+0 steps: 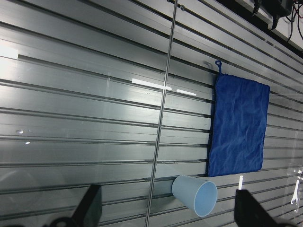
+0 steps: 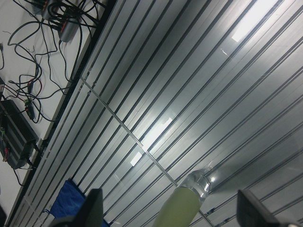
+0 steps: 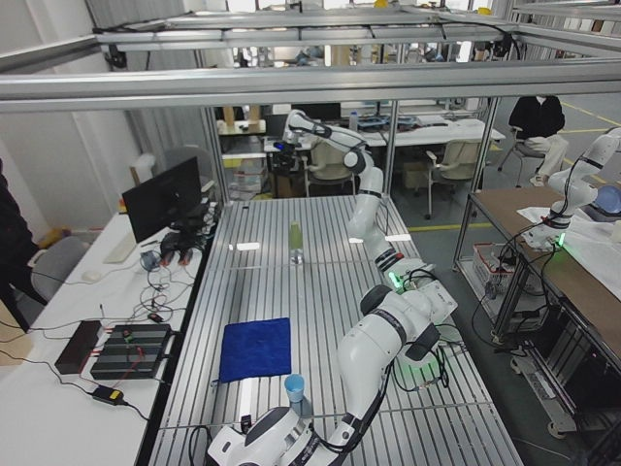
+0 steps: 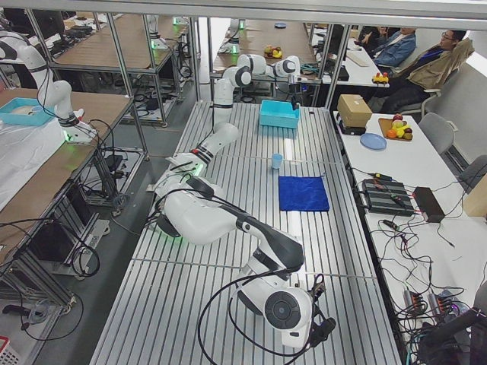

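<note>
A light-blue cup (image 3: 294, 386) (image 4: 277, 160) (image 1: 194, 195) stands near a blue cloth (image 3: 254, 349) (image 4: 303, 194) (image 1: 239, 125). A green bottle with a clear part (image 3: 295, 239) (image 2: 180, 208) is on the slatted metal table (image 3: 252, 291), hidden behind an arm in the camera right view. My left gripper (image 4: 294, 97) is open, above the table, with the cup below. My right gripper (image 4: 323, 329) is open at the other end, raised, with the bottle below it.
A blue bin (image 4: 278, 114) sits at the left arm's end. Side desks hold a monitor (image 3: 163, 194), power boxes (image 3: 131, 351) and tangled cables along the table's edge. Much of the slatted surface between the objects is clear.
</note>
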